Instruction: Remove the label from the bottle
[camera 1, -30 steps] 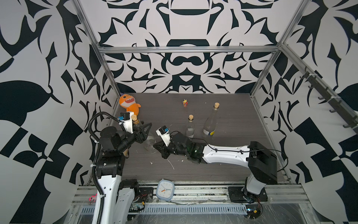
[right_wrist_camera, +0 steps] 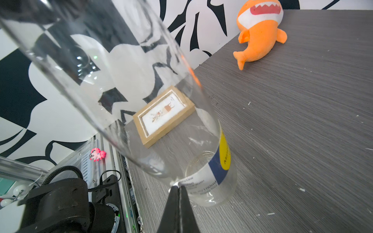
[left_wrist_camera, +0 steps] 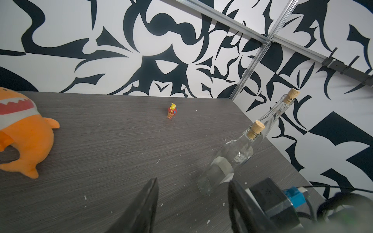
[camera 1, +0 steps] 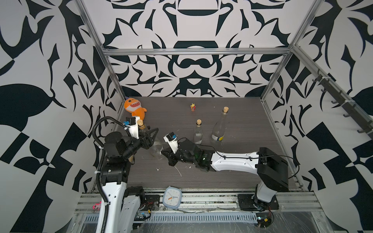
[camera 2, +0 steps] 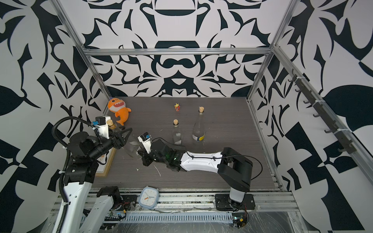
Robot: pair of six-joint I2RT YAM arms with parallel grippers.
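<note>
In the right wrist view a clear glass bottle [right_wrist_camera: 182, 116] fills the left half, its yellow, blue and white label [right_wrist_camera: 202, 180] low on the side near the base. My right gripper is shut, with its tips at the label's left edge; nothing clear shows between them. From above, this bottle's cork [camera 1: 140, 122] shows beside my left wrist, and its lower part [camera 1: 156, 149] lies between the two grippers. My left gripper's fingers [left_wrist_camera: 145, 207] stand wide apart with only table visible between them; whether they touch the bottle is hidden.
Two more corked bottles, a small one [camera 1: 198, 134] and a taller labelled one [camera 1: 219, 130], stand right of centre. An orange plush shark [camera 2: 119, 110] sits back left, a tiny figure [camera 2: 177, 106] at the back. A wooden frame [right_wrist_camera: 163, 116] shows through the bottle glass.
The right gripper has shifted very slightly right and toward the front. Its fingers sit a touch farther from the bottle from above. The left arm and the cork have barely moved.
</note>
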